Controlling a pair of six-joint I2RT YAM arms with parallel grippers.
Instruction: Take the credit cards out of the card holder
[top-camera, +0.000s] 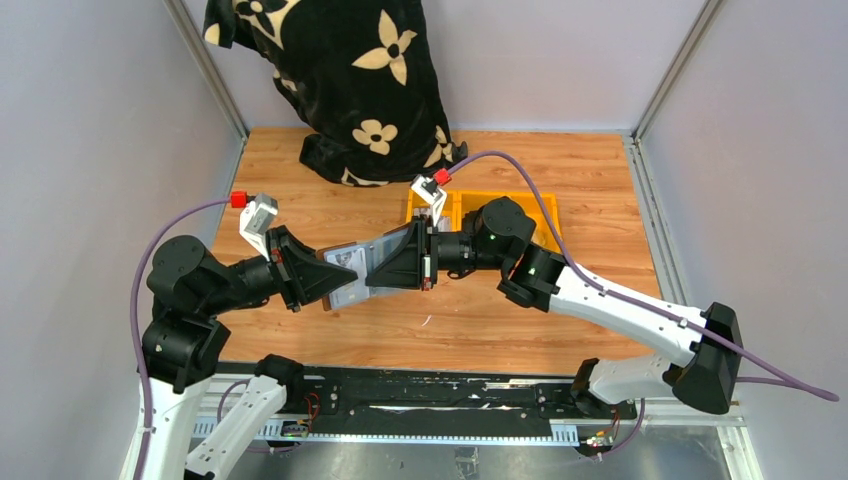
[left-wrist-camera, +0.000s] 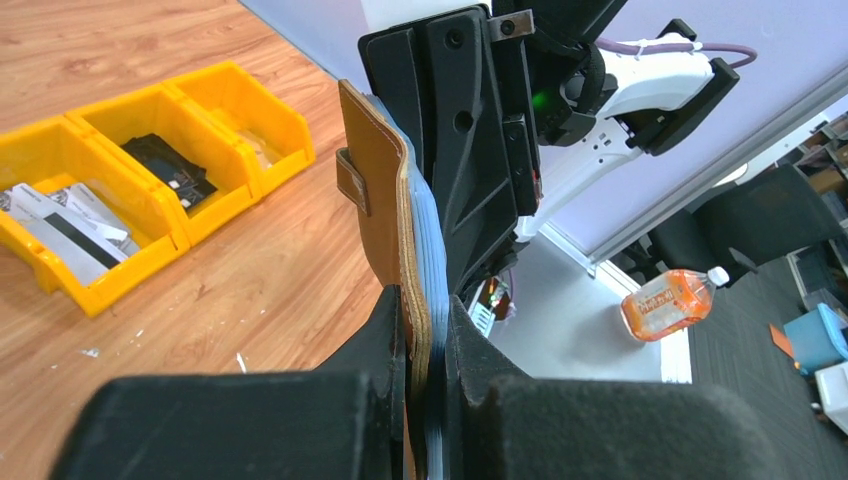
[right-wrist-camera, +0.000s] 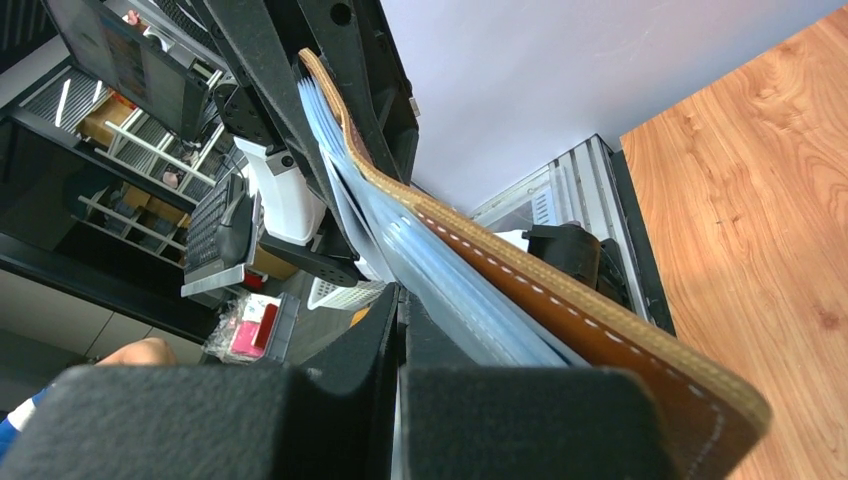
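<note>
The brown leather card holder (top-camera: 336, 302) hangs above the table, its clear bluish sleeves (left-wrist-camera: 428, 235) fanned along one side. My left gripper is shut on the holder, with leather and sleeves both between its fingers. A pale card or printed insert (top-camera: 350, 290) shows through a sleeve in the top view. Across from it, my right gripper is shut with its tips right beside the sleeves (right-wrist-camera: 430, 270). Nothing clearly shows between its fingers. In the top view the right gripper (top-camera: 369, 283) overlaps the holder, hiding part of it.
A yellow divided bin (left-wrist-camera: 285, 130) stands on the table behind the right arm. White cards (left-wrist-camera: 75, 235) lie in one compartment and dark cards (left-wrist-camera: 165, 165) in another. A black flowered cloth (top-camera: 380, 90) is at the back. The front table area is bare.
</note>
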